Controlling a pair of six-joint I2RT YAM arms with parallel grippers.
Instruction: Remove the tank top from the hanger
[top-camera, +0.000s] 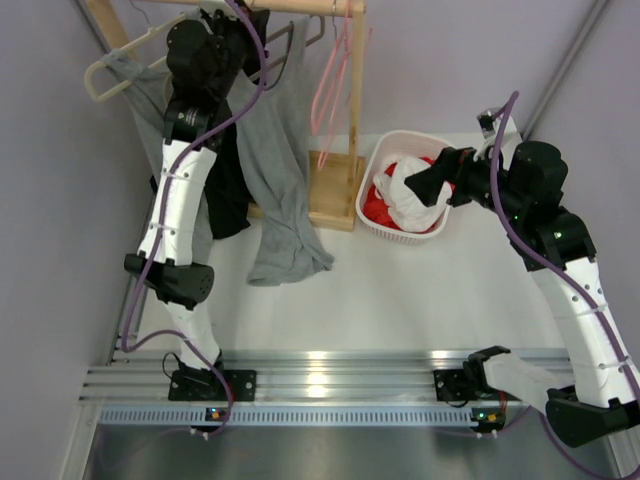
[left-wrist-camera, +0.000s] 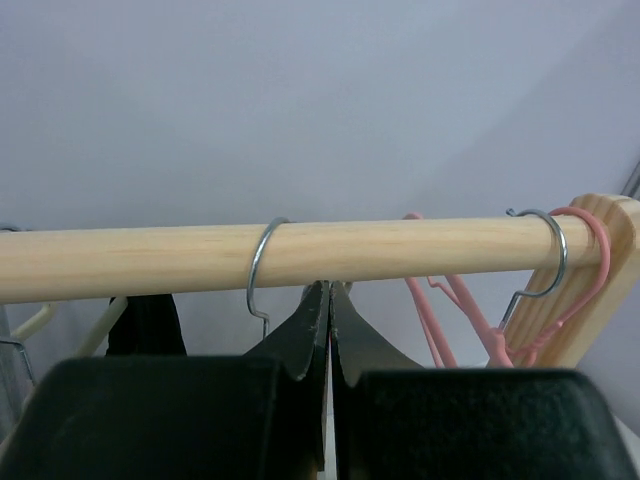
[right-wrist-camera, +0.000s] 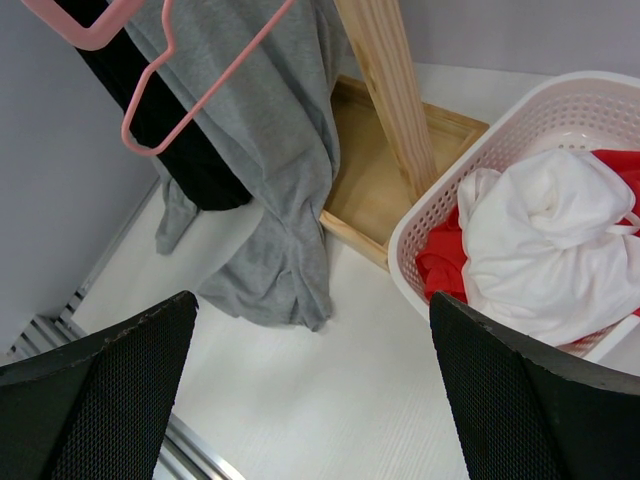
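Note:
Grey garments (top-camera: 280, 200) and a black garment (top-camera: 230, 195) hang from hangers on the wooden rack; which is the tank top I cannot tell. My left gripper is shut at the rail (left-wrist-camera: 130, 260), beside a wire hanger hook (left-wrist-camera: 255, 270); no garment shows between its fingers. The black garment (left-wrist-camera: 150, 330) hangs behind the rail. My right gripper is open over the floor near the basket, with a grey garment (right-wrist-camera: 270, 150) beyond it.
A white basket (top-camera: 405, 235) holding red and white cloth (top-camera: 410, 200) sits right of the rack. Pink hangers (top-camera: 330, 90) hang at the rack's right post (top-camera: 355, 120). The floor in front is clear.

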